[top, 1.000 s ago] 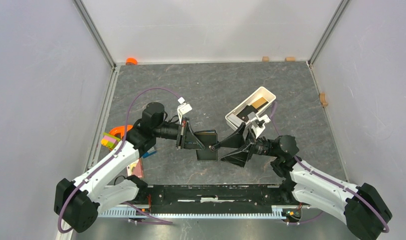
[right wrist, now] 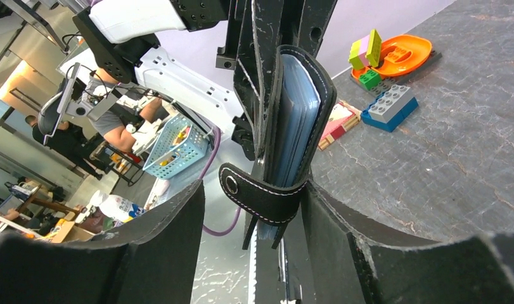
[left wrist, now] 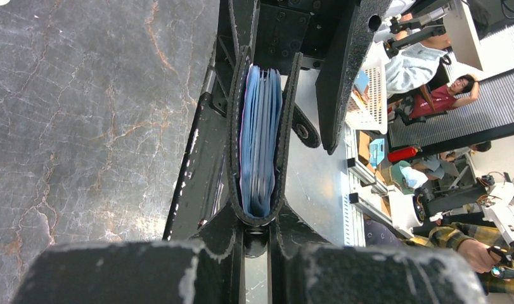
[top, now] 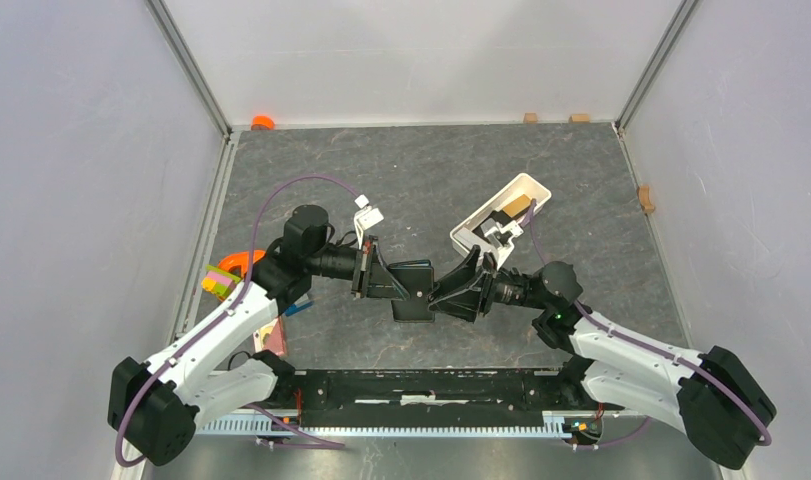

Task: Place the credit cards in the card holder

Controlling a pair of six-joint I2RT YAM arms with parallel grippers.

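Observation:
A black leather card holder with pale stitching is held up between the two arms. My left gripper is shut on it. Inside its covers stands a stack of bluish cards or sleeves, edges showing. The holder's strap, with a round metal snap, sticks out from the side toward my right gripper. That gripper's fingers are parted, one on each side of the strap's end. In the left wrist view a gap shows between the strap and the right gripper's outer finger.
A white tray holding dark and tan items stands behind the right arm. Toy blocks and an orange piece lie on the left side. Behind the arms the grey table is clear apart from the white tray.
My right gripper has shifted slightly left toward the holder, and its fingers have come closer together. The left arm and the holder stay where they were.

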